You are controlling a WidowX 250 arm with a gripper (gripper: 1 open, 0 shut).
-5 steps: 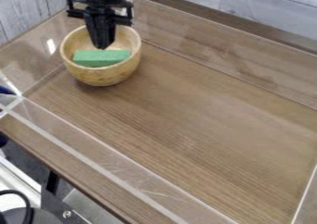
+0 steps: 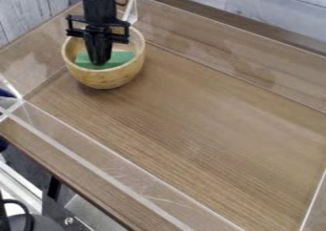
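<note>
A round wooden bowl (image 2: pixel 110 78) stands near the left end of the wooden table. A green block (image 2: pixel 118 58) lies inside it, partly hidden by the black gripper (image 2: pixel 98 55), which reaches down from the top into the bowl at the block. Whether its fingers are apart or closed on the block does not show clearly.
The middle and right of the table are bare. The table's front-left edge has dark items beyond it at the lower left. A pale wall runs along the back.
The gripper has come down from above the bowl's back rim to inside the bowl, at the green block.
</note>
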